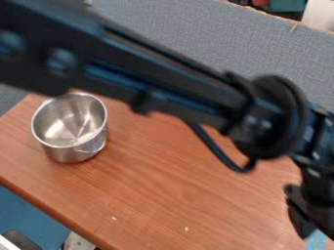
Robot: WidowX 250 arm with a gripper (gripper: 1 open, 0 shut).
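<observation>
The black gripper [308,210] is at the far right edge of the view, blurred and partly out of frame, low over the right end of the wooden table [170,195]. A steel pot [69,127] stands upright on the table at the left, well apart from the gripper. A small sliver of light blue [322,240] shows below the gripper at the lower right.
The arm spans the upper half of the view and hides the back of the table. A grey padded wall [235,44] rises behind. The middle and front of the table are clear.
</observation>
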